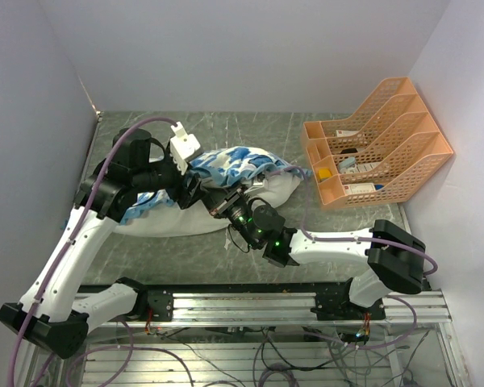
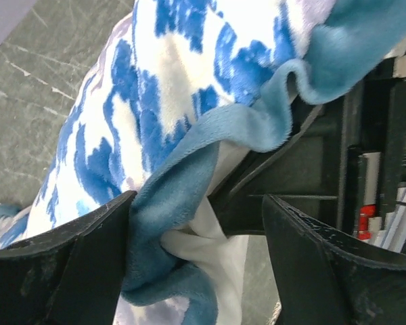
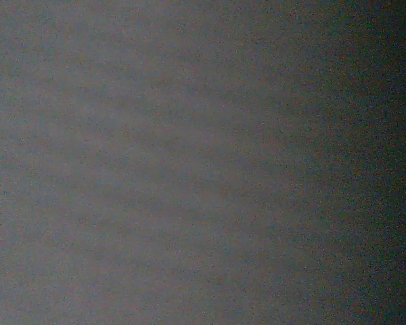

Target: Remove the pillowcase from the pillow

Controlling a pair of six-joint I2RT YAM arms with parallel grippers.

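Note:
A pillowcase with blue and white patches [image 1: 240, 164] lies bunched over the upper side of a white pillow [image 1: 171, 222]. In the left wrist view the case's teal hem [image 2: 179, 181] runs in folds between the fingers of my left gripper, which stands part open around it. Under the hem shows the black body of the right arm's gripper. From the top, my right gripper [image 1: 213, 201] is shut at the case's edge, its tips close to the left gripper and partly covered. The right wrist view is only blurred grey, so what its fingers touch stays hidden.
An orange organizer [image 1: 426, 145] with small items stands at the right back. The grey tabletop [image 1: 169, 262] is bare in front of the pillow. Both arms meet closely over the pillow's middle.

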